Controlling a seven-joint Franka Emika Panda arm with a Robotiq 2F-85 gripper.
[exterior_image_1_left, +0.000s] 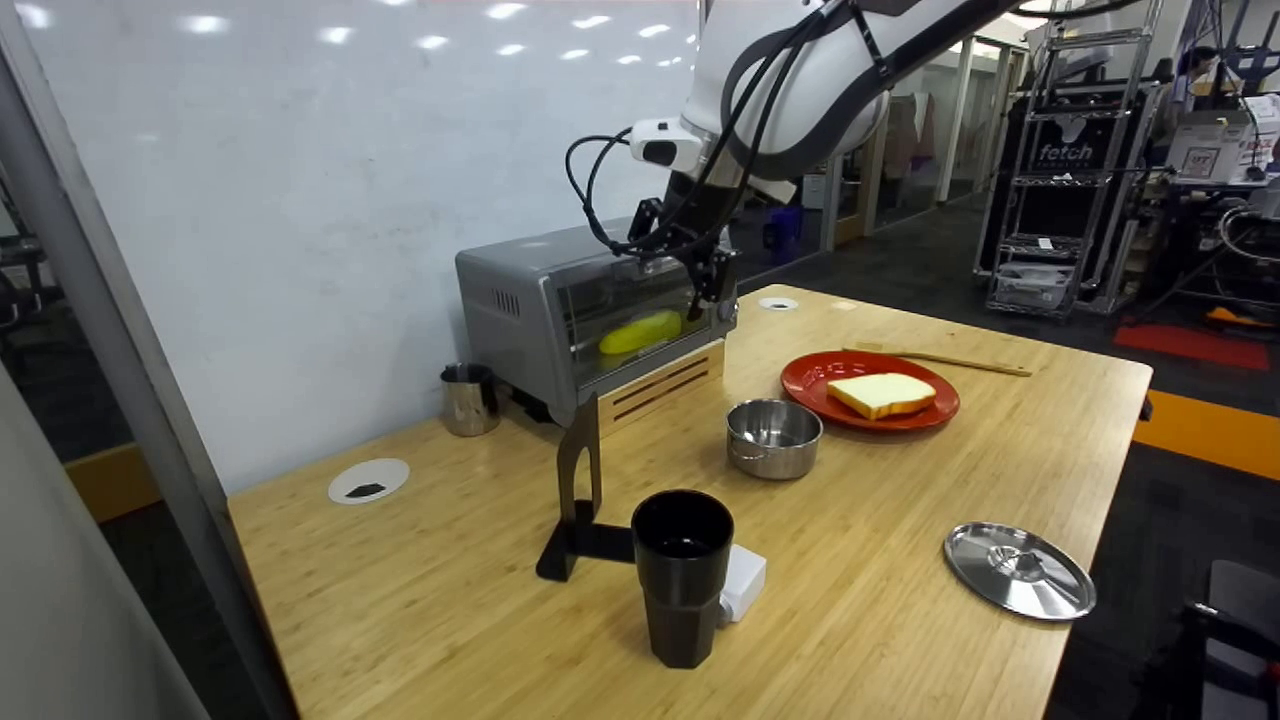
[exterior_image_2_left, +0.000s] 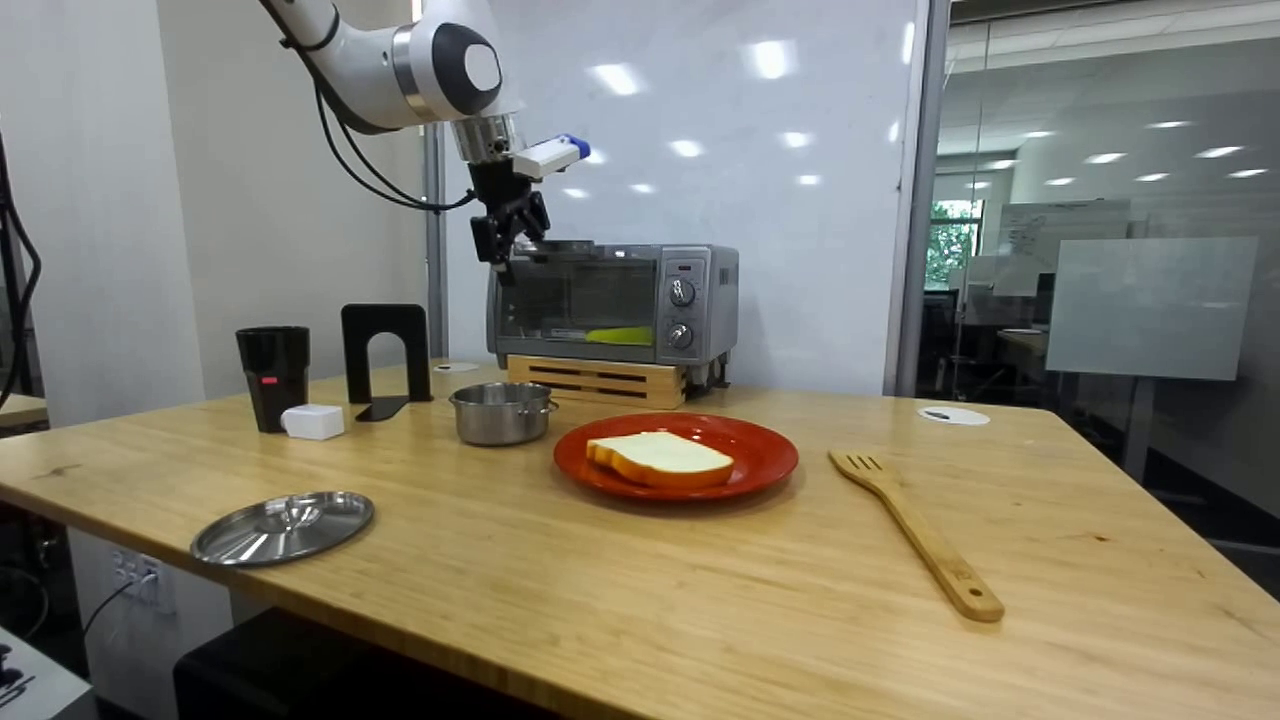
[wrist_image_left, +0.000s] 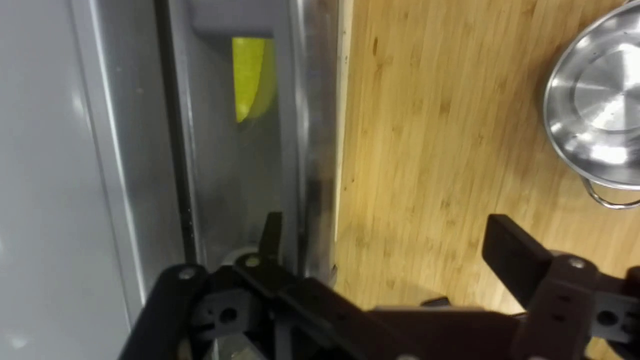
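Note:
My gripper is open and points down at the front of the grey toaster oven (exterior_image_2_left: 716, 300). One of its fingers (wrist_image_left: 271, 234) shows over the oven's glass front, the other over the table; nothing is between them. In the second exterior view the gripper (exterior_image_2_left: 506, 252) is near the oven's upper left front. Through the glass a yellow-green object (exterior_image_1_left: 641, 332) is visible inside the oven. Whether the fingers touch the oven front, I cannot tell.
A steel pot (exterior_image_1_left: 774, 440) stands in front of the oven. Bread (exterior_image_2_left: 662, 458) lies on a red plate (exterior_image_2_left: 768, 462), near a wooden spatula (exterior_image_2_left: 918, 528). A black stand (exterior_image_2_left: 414, 348), black cup (exterior_image_2_left: 276, 378) and pot lid (exterior_image_2_left: 284, 528) occupy the left side. The table's near right holds the wooden spatula.

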